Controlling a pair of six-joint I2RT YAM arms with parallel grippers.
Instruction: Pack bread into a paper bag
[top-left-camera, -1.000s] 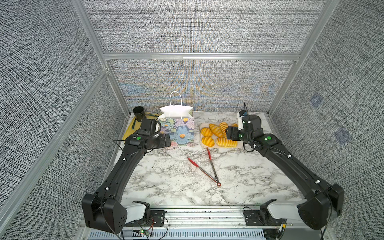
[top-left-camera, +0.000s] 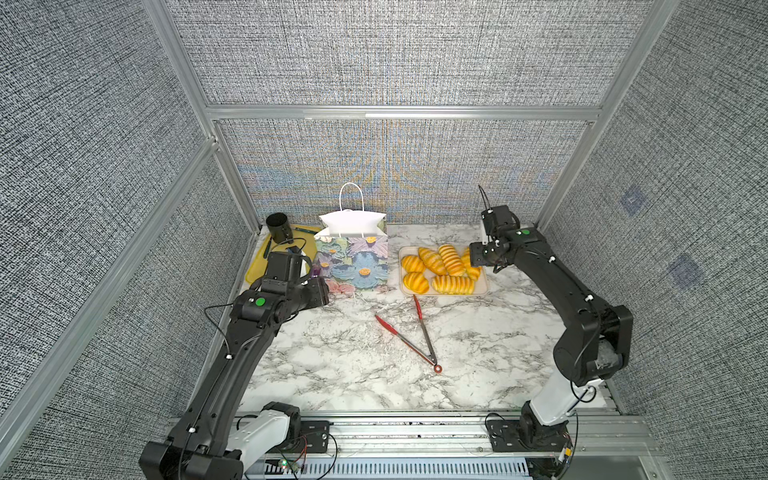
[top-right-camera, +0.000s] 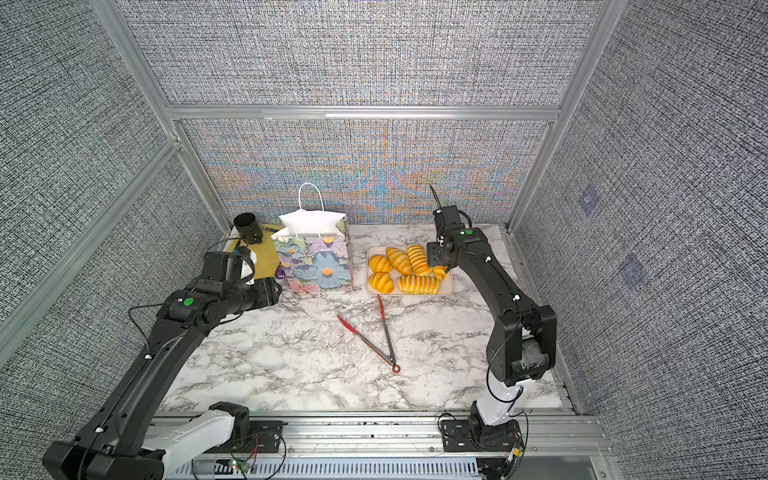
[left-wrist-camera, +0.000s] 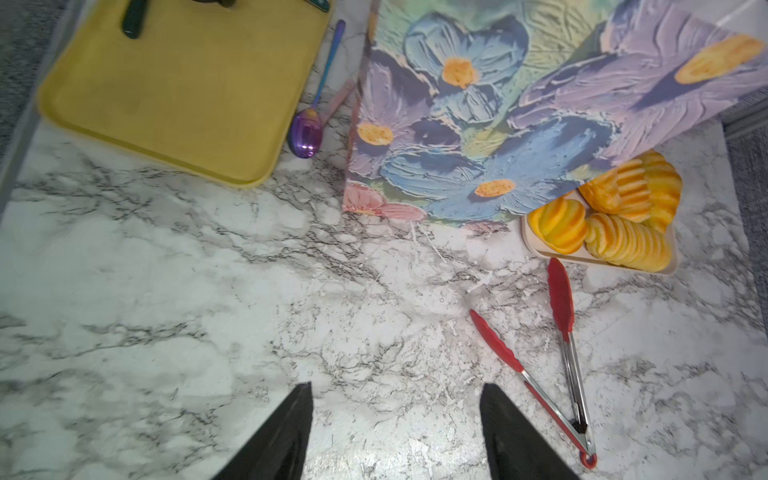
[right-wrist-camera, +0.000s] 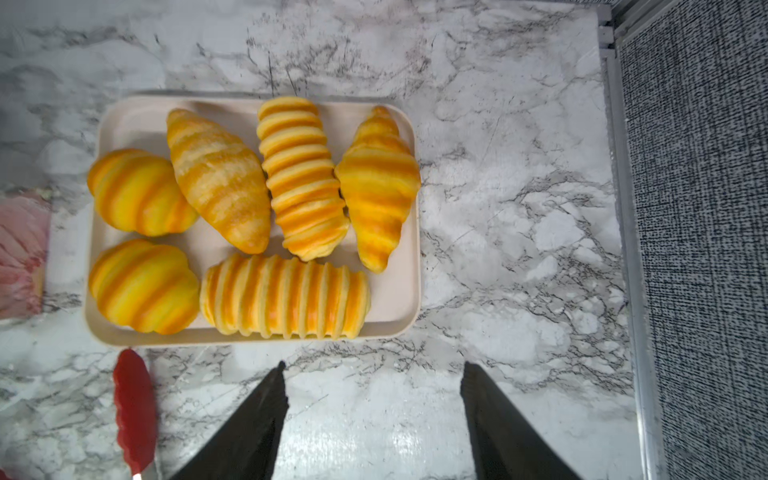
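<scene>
A floral paper bag (top-left-camera: 360, 268) with white top and handle stands at the back, left of centre. Right of it a pale tray (right-wrist-camera: 184, 336) holds several striped breads (right-wrist-camera: 284, 296). Red-tipped tongs (top-left-camera: 416, 348) lie open in front of the tray. My left gripper hangs before the bag's lower left, open, with nothing between its fingers. My right gripper hovers over the right part of the bread tray, also open and empty.
A yellow tray (left-wrist-camera: 184, 88) with a black cup (top-left-camera: 278, 224) sits at the back left, a purple spoon (left-wrist-camera: 306, 132) beside it. The front of the marble table is mostly clear, apart from the tongs.
My left arm has moved slightly toward the front and to the left, away from the bag. My right gripper has shifted back over the tray, most recently rightward; its arm's elbow has moved inward.
</scene>
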